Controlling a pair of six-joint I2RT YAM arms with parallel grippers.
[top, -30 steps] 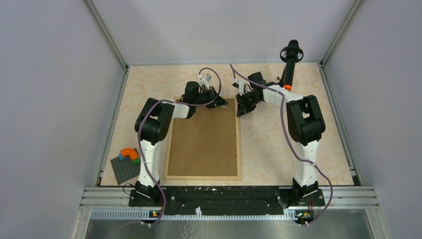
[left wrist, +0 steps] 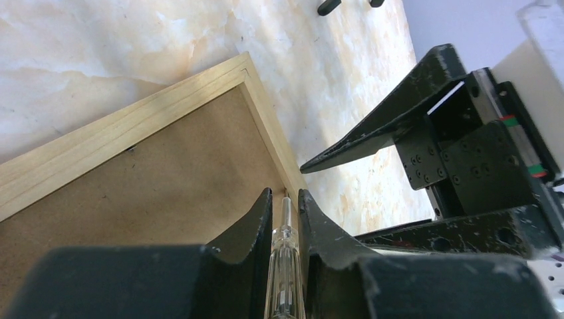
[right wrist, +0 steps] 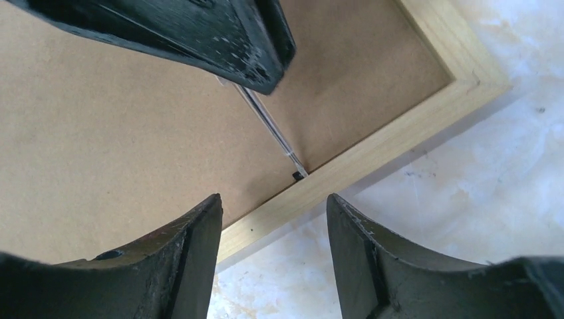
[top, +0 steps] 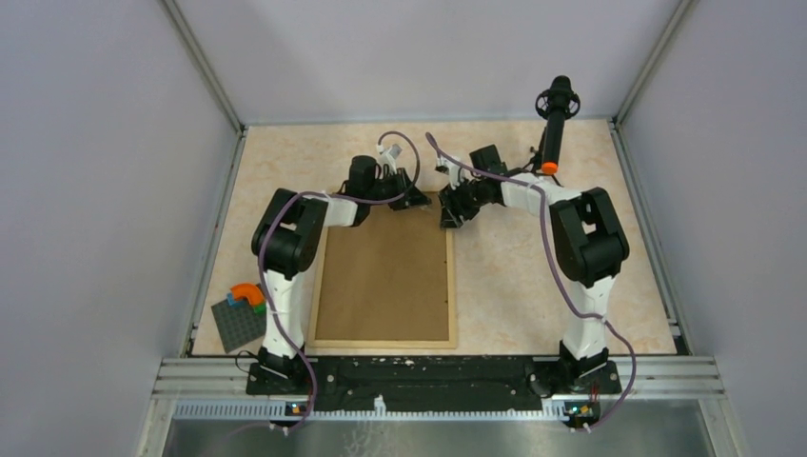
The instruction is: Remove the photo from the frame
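Observation:
The picture frame lies back side up, its brown backing board [top: 385, 276] inside a pale wooden border [top: 452, 295]. My left gripper is shut on a slim screwdriver with a clear handle [left wrist: 284, 282], over the far right part of the board. In the right wrist view the screwdriver's shaft [right wrist: 271, 126] slants down to a small black tab [right wrist: 297, 176] at the border's inner edge, its tip at or against it. Just outside that border my right gripper stands open, with nothing gripped between its fingers. The photo is hidden.
A grey plate [top: 238, 326] with an orange curved piece [top: 247, 293] sits at the front left. A black stand with an orange end [top: 549, 168] is at the back right. Right of the frame, the table is bare.
The frame has shifted slightly left and toward the front. Both grippers have moved a little the same way, the right one somewhat more.

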